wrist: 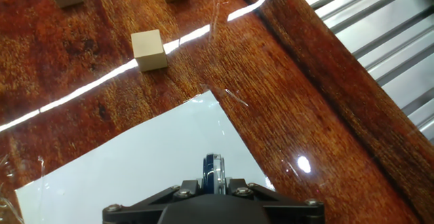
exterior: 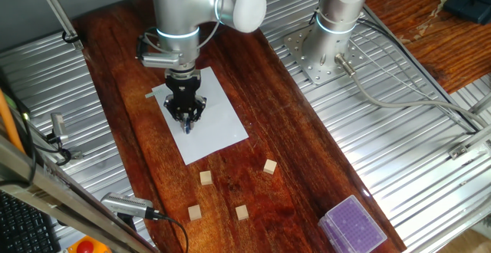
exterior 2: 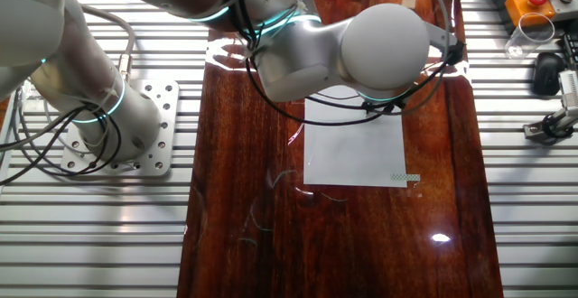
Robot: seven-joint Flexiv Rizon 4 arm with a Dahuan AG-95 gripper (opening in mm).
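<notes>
A blue, pen-like object [wrist: 214, 168] with a clear shiny end stands between the fingers of my gripper, which is shut on it. In exterior view 1 the gripper [exterior: 186, 119] points down over the left part of a white paper sheet [exterior: 219, 123], and a bit of blue shows at its tip. Whether that tip touches the paper I cannot tell. No drawn marks stand out on the sheet. From exterior view 2, the arm hides the gripper and the far end of the paper [exterior 2: 357, 158].
Several small wooden cubes lie beyond the paper, the nearest one [wrist: 149, 51] off its edge. A purple box [exterior: 353, 226] sits at the board's corner. A cable runs from a grey device [exterior: 127, 205] onto the board edge. Bare wood lies right of the sheet.
</notes>
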